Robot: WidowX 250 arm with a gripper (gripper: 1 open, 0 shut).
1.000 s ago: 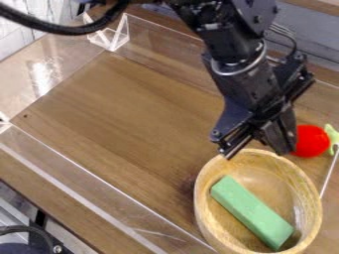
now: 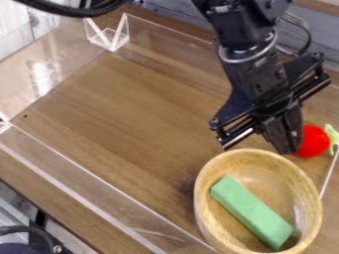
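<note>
The black gripper [image 2: 260,127] hangs over the back edge of a pale wooden bowl [image 2: 208,205], its fingers angled down to the right; whether anything is between them I cannot tell. A long green block [image 2: 252,211] lies in the bowl. A red round object [image 2: 314,142] with a light green part sits just right of the gripper, behind the bowl, partly hidden by it.
The wooden tray floor [image 2: 113,119] is clear on the left. Transparent walls edge it, with a clear bracket [image 2: 109,32] at the back left. A thin pale rod lies right of the bowl.
The gripper has shifted and turned slightly over the last second, its wrist now a little further right. The bowl and objects look unmoved.
</note>
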